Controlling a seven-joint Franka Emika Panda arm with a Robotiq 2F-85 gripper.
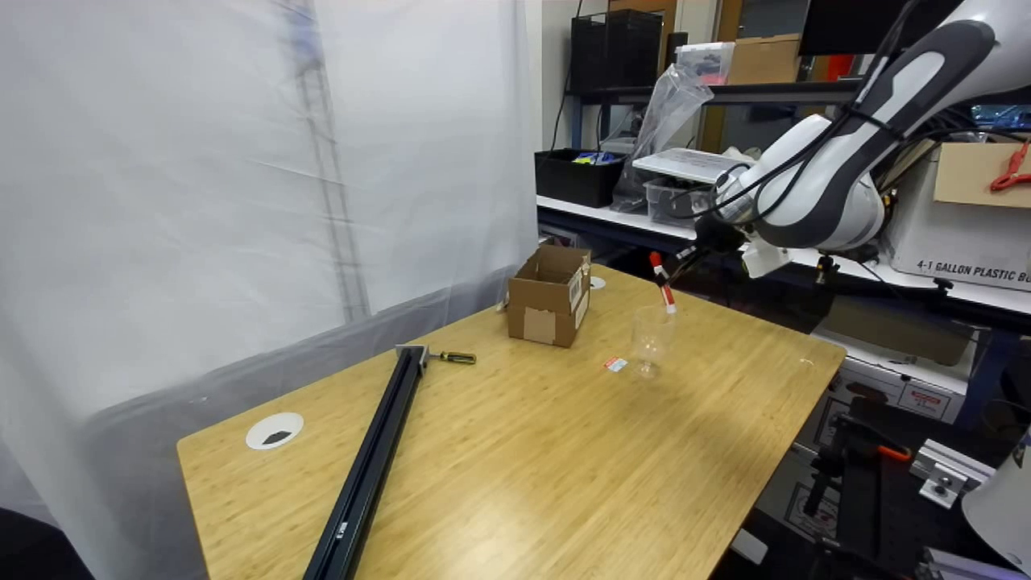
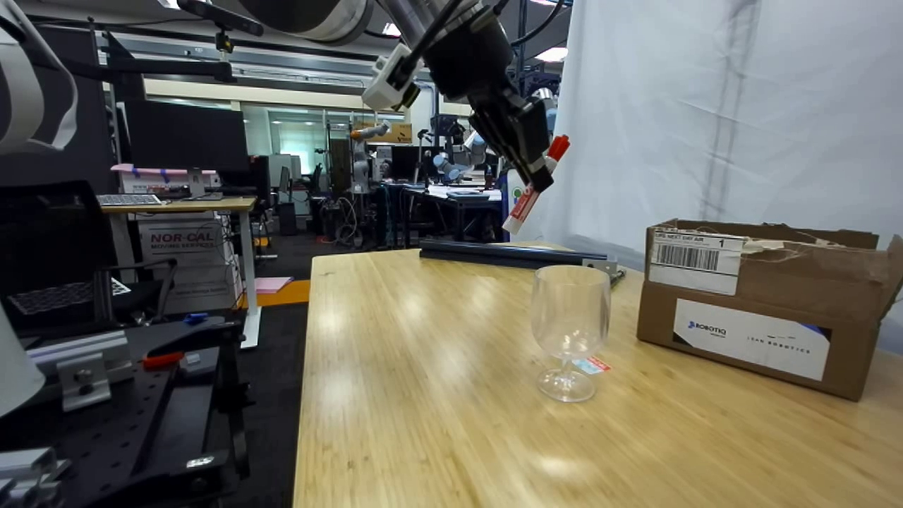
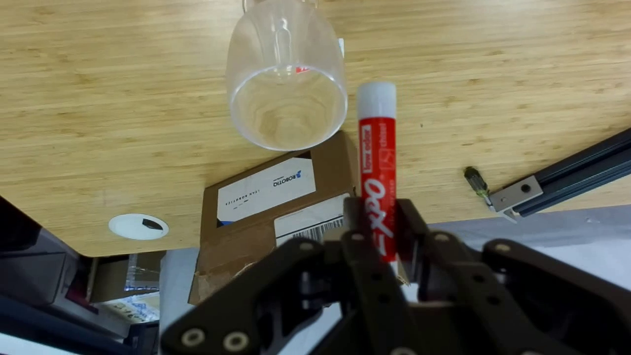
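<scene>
My gripper is shut on a red and white marker, whose lettering faces the wrist camera. In exterior view 2 the marker slants, its red end up and its white end down, well above the tabletop. A clear stemmed glass stands upright and looks empty on the table. The marker's white end is higher than the glass rim in that view and off to its left. From exterior view 1 the white end shows close to the glass, at its upper right.
An open cardboard box stands near the glass. A small red and white packet lies by the glass's foot. Farther off are a screwdriver and a long black rail. The table's near middle is bare.
</scene>
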